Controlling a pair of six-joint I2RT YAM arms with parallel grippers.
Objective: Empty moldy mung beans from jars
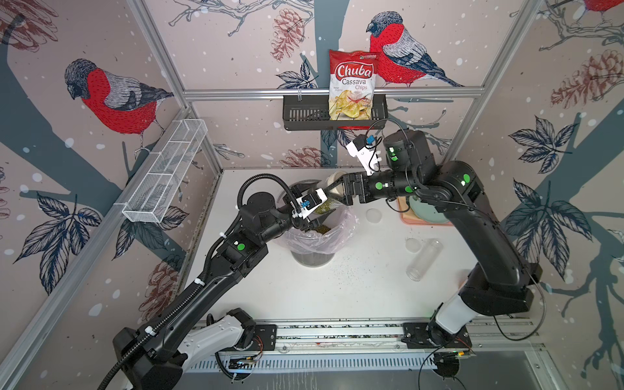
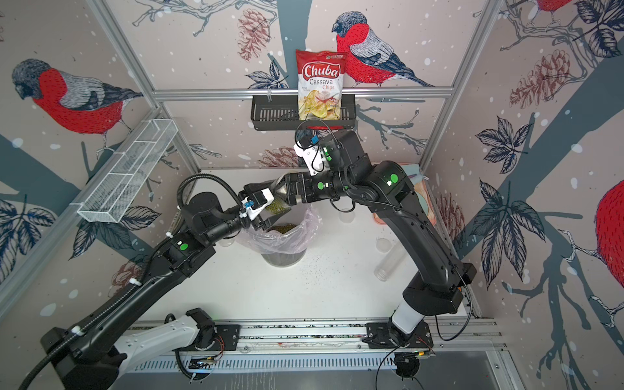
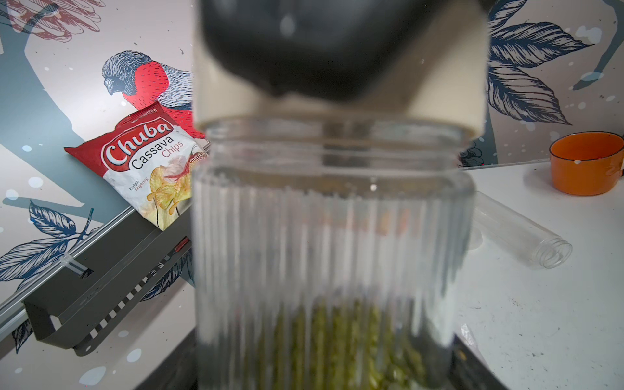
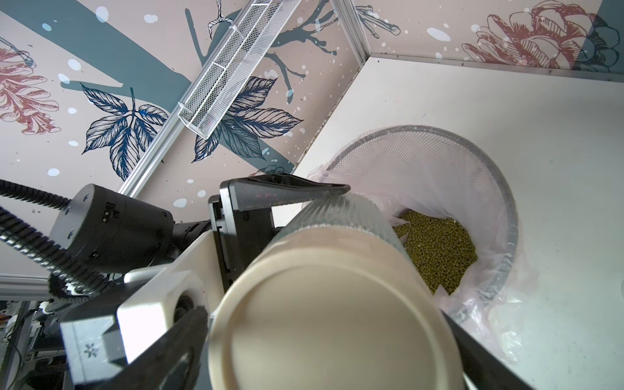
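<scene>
A ribbed glass jar with mung beans in its lower part and a cream lid on it is tilted over the bin. My left gripper is around the jar's body; whether it grips firmly is unclear. My right gripper stands open at the lid end, fingers either side of the lid. Below, the bin, lined with a plastic bag, holds a pile of mung beans.
An empty tall jar lies on the right of the table near loose round lids. A tray with a plate and an orange pot are rightward. Chips sit on the back shelf.
</scene>
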